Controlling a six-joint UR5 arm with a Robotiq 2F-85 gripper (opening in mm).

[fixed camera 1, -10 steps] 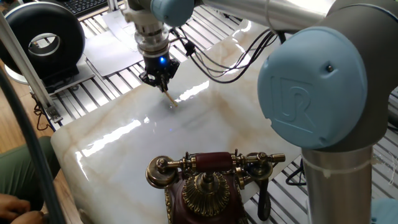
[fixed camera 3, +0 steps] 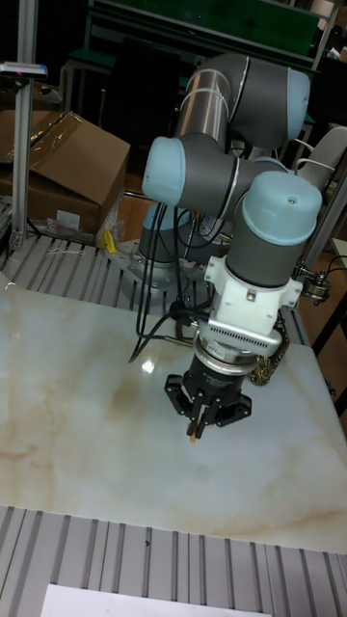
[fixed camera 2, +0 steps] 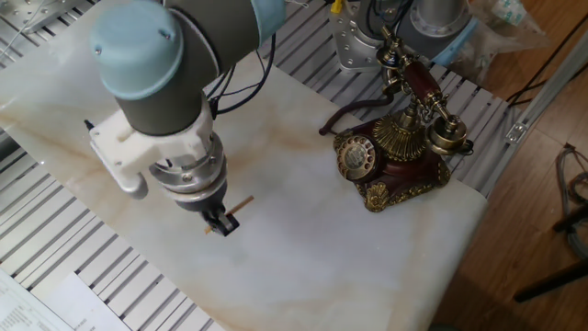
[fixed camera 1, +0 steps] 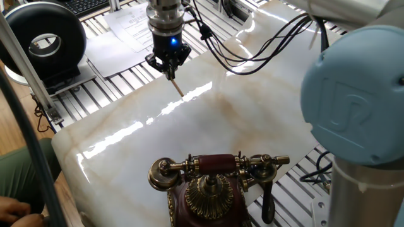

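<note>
My gripper (fixed camera 1: 170, 77) is shut on a thin wooden stick (fixed camera 1: 178, 89), which slants out from the fingertips. In exterior view 2 the stick (fixed camera 2: 242, 205) pokes out on both sides of the gripper (fixed camera 2: 221, 225). Only a short yellowish bit of the stick (fixed camera 3: 193, 439) shows below the gripper (fixed camera 3: 194, 427) in exterior view 3. An antique-style telephone (fixed camera 2: 397, 152), dark red with brass trim and a rotary dial, stands on the marbled tabletop (fixed camera 1: 126, 170), well apart from the gripper. Whether the stick touches the tabletop, I cannot tell.
Loose black cables (fixed camera 1: 237, 60) hang beside the arm. A black ring-shaped object (fixed camera 1: 45, 43) and paper sheets (fixed camera 1: 117, 53) lie beyond the tabletop's edge. A person's hand (fixed camera 1: 19, 211) shows at lower left. Most of the marbled surface is bare.
The gripper, carrying the stick, has moved up in exterior view 1, farther from the telephone. The arm's large blue joint has shifted right. The telephone has stayed put.
</note>
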